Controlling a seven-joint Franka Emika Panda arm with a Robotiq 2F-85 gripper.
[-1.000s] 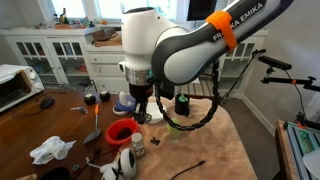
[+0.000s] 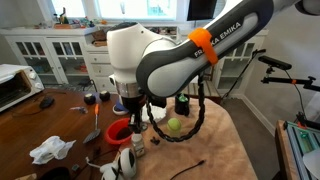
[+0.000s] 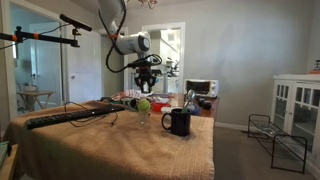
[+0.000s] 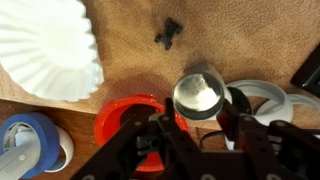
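A small jar with a pale round top [image 4: 200, 94] stands between the fingertips of my gripper in the wrist view, one finger on each side of it. My gripper is shut on this jar. In exterior view 1 the clear jar [image 2: 138, 145] shows just below the arm, beside the red bowl [image 2: 118, 131]. The fingers are hard to make out there against the dark wrist. In the wrist view the red bowl [image 4: 112, 122] lies to the left of the jar, partly covered by the gripper.
A white fluted dish [image 4: 50, 45] and a blue tape roll [image 4: 28, 145] lie left. A small black piece [image 4: 168, 34] sits above the jar. A black mug [image 3: 180, 122] and a greenish ball [image 2: 174, 124] stand nearby. The tan cloth [image 2: 215, 150] is mostly clear at right.
Over the last second the arm has come lower in exterior view 1, its wrist now nearer the jar. The jar, the bowl and the ball look nearly unmoved.
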